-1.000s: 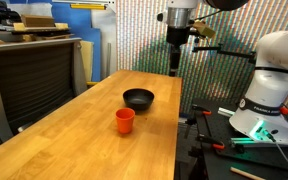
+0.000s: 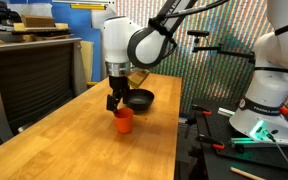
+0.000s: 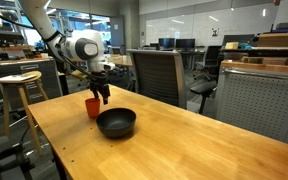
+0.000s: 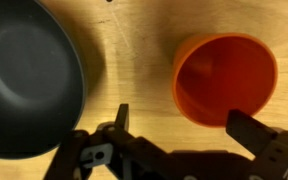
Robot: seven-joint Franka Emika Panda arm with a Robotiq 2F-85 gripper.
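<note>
An orange-red cup (image 2: 124,122) stands upright on the wooden table, its opening facing up. Close behind it is a black bowl (image 2: 141,100); exterior view 2 shows the bowl (image 3: 116,124) beside the cup (image 3: 93,107). My gripper is open over the table close to the cup, with nothing between its fingers. In the wrist view the cup (image 4: 224,80) lies ahead and to the right, its lower rim partly covered by the right finger (image 4: 246,130). The bowl (image 4: 26,75) fills the left side of that view.
Bare tabletop (image 3: 204,130) stretches away from the cup and bowl. A dark office chair (image 3: 160,80) stands at the table's edge, and a wooden stool (image 3: 19,95) stands beyond the far left end. Both objects look empty.
The arm has swung left in exterior view 1, from beyond the bowl to above the cup, and come down. Cup and bowl have stayed in place.
</note>
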